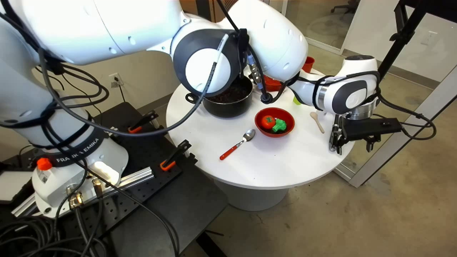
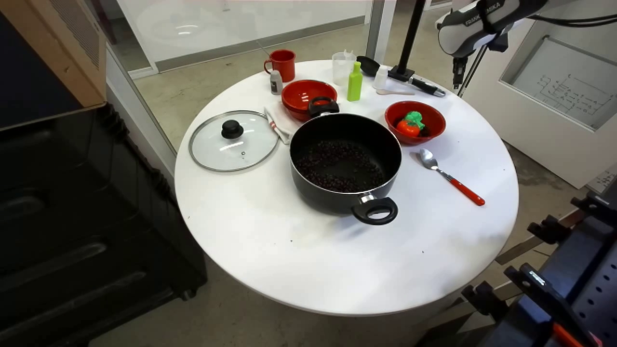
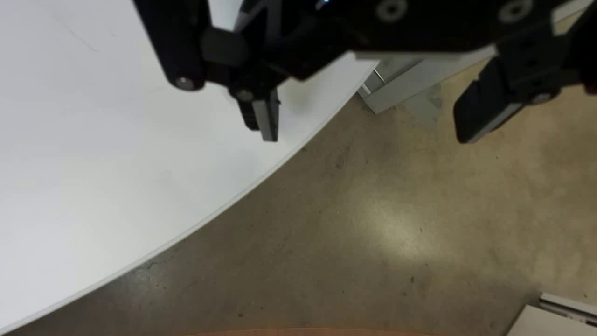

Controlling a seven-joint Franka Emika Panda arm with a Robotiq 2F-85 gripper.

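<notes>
My gripper (image 1: 354, 149) is open at the table's right edge, turned sideways. In the wrist view, its fingers (image 3: 267, 119) stand wide apart, one above the white tabletop and the other above the floor; nothing shows between them. Close to it in exterior view 1 lies a black-handled ladle, mostly hidden there by the gripper; in exterior view 2 its handle (image 2: 426, 86) points toward the table edge. A red bowl (image 2: 393, 135) holds a toy tomato (image 1: 268, 122) and green broccoli (image 1: 279, 125). The black pot (image 2: 347, 199) contains dark beans.
A red-handled spoon (image 2: 462, 190) lies beside the bowl. A glass lid (image 2: 214, 147), stacked red bowls (image 2: 296, 92), a red mug (image 2: 283, 64) and a green bottle (image 2: 354, 84) stand farther off. A black pole (image 1: 392, 49) rises near the gripper. The tabletop's front is clear.
</notes>
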